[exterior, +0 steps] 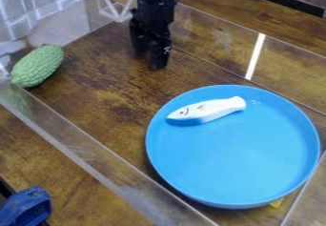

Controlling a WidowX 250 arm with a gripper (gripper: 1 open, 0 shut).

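Observation:
My black gripper (151, 47) hangs low over the dark wooden board at the back centre; I cannot tell whether it is open or shut. A large blue plate (232, 173) fills the front right, with a white fish-shaped object (207, 110) lying on its upper left. A green bumpy oblong object (37, 65) lies on the board at the left.
A blue object (23, 209) sits at the lower left corner. Clear walls edge the wooden board. The middle of the board (102, 106) is bare, and a white strip (254, 56) lies at the right.

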